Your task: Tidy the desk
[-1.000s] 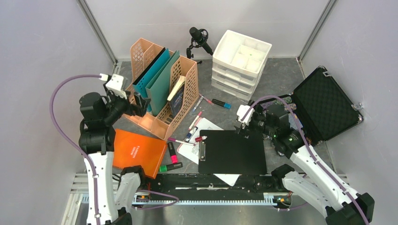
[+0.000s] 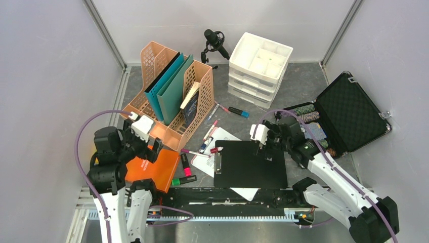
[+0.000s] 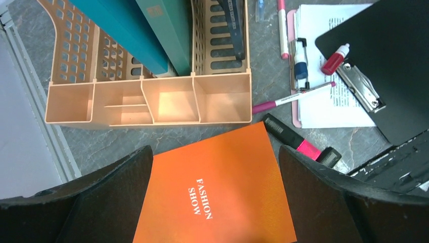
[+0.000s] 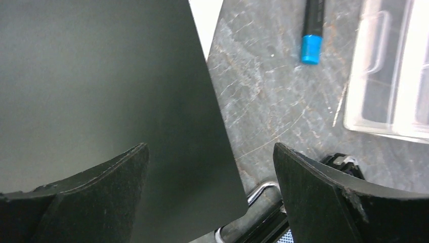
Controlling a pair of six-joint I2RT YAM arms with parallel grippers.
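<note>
My left gripper hangs open and empty over an orange FASHION SHOW folder, just below the peach organizer holding teal files. My right gripper is open above the black clipboard. Pens, highlighters and small bottles lie loose around paper left of and partly under the clipboard. A blue-capped marker lies near the white drawer unit.
An open black case with rolled items stands at the right. A microphone stands at the back. Walls close in both sides; bare desk shows between organizer and drawers.
My left gripper has moved down and to the right, from over the organizer toward the orange folder. The right gripper has shifted slightly; the desk items look unmoved.
</note>
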